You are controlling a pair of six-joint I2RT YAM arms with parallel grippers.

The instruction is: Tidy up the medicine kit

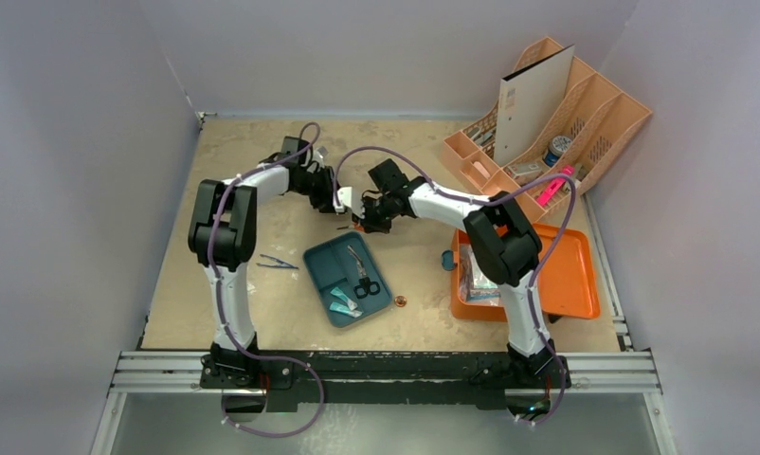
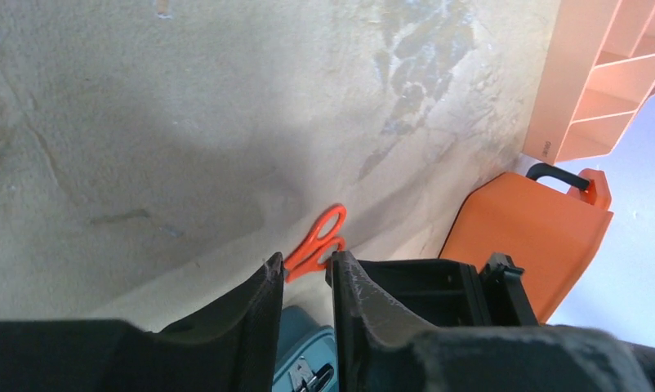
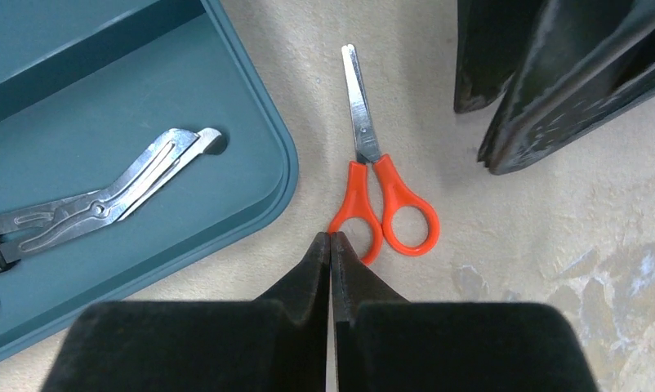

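Note:
Small scissors with orange handles lie flat on the table, just outside the rim of the teal tray. My right gripper is shut, its tips gripping one handle loop. Nearby, my left gripper has its fingers parted, nothing visibly held between them. The orange handles show beyond its tips. Inside the tray are black-handled shears and blue-and-white packets. An orange kit box with its lid open stands at the right.
Blue tweezers lie left of the tray, and a small copper-coloured round item right of it. A peach organizer fills the back right corner. Both hands are close together; the left table area is mostly clear.

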